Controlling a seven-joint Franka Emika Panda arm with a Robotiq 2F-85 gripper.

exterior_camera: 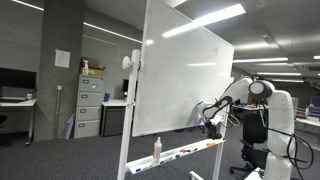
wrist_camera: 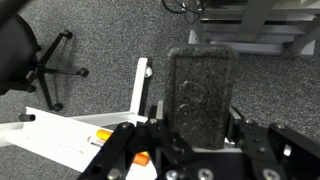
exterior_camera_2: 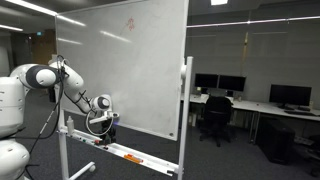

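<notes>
A dark-faced block, seemingly a whiteboard eraser (wrist_camera: 198,95), stands between the fingers of my gripper, which is shut on it. The large whiteboard (exterior_camera: 185,75) shows a small reddish mark (exterior_camera_2: 130,22) high up in exterior view 2. Down by the whiteboard's lower edge, above the tray (exterior_camera: 172,159), is the gripper in exterior view 1. Its fingertips are too small there to make out, and whether the eraser touches the board cannot be told.
On the tray stands a bottle (exterior_camera: 157,151), with several markers lying along it. An orange marker (exterior_camera_2: 133,158) lies there in exterior view 2. Office chairs (exterior_camera_2: 216,120) and desks stand behind. Carpet around the board's legs is clear.
</notes>
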